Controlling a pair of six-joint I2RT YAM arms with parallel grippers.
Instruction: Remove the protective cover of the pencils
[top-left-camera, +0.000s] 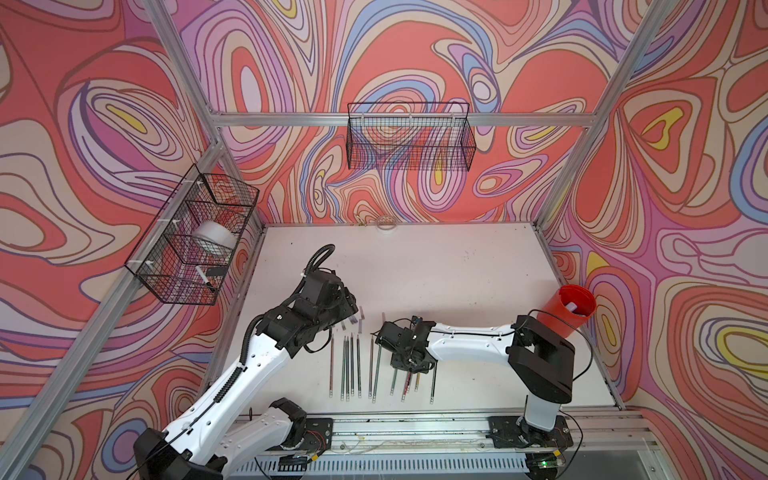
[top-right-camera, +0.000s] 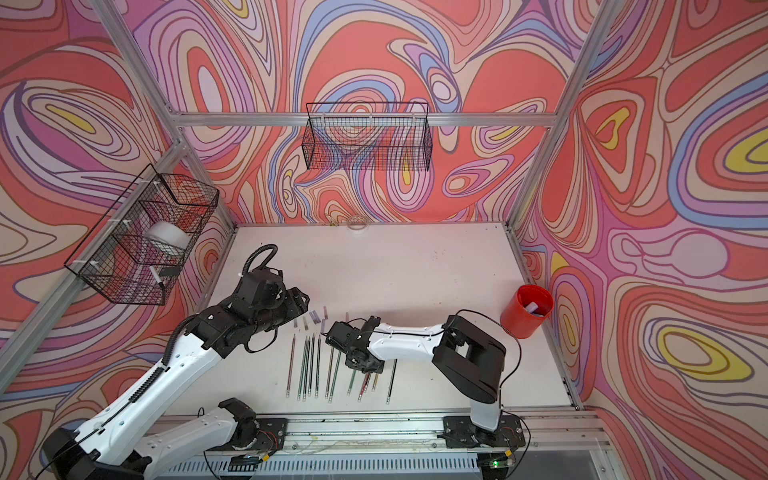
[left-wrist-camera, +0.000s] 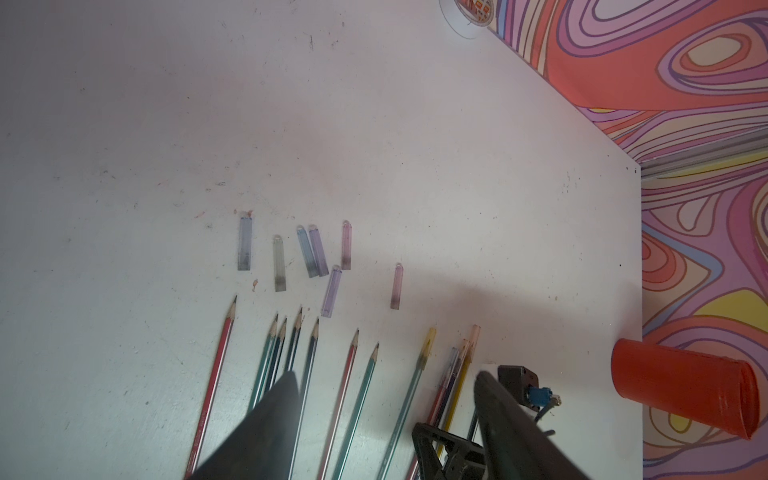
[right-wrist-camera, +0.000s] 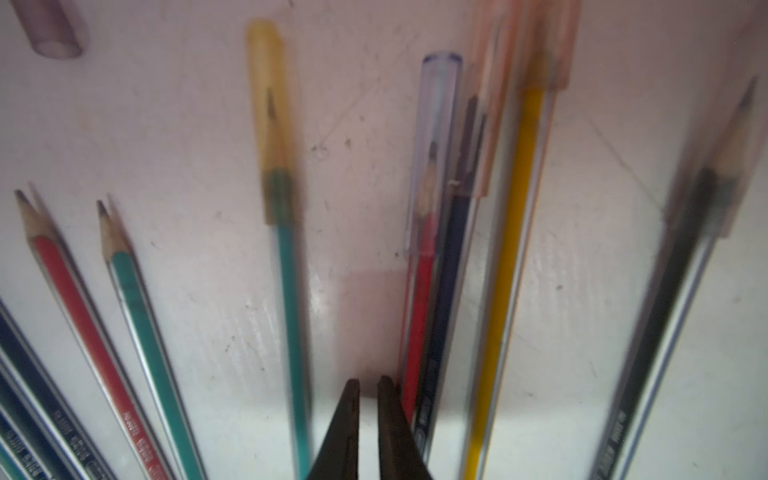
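Pencils lie in a row on the white table. Those at left, such as a red pencil, are bare, and loose clear caps lie beyond their tips. On the right, a green pencil with yellow cap, a red one with clear cap, a yellow one and others wear covers. My right gripper is low over these, fingers apart, fingertips beside the red pencil, nothing seen between them. My left gripper is raised above the table, fingers apart and empty.
A red cup stands at the table's right edge. Wire baskets hang on the back and left frame. The table's back half is largely clear.
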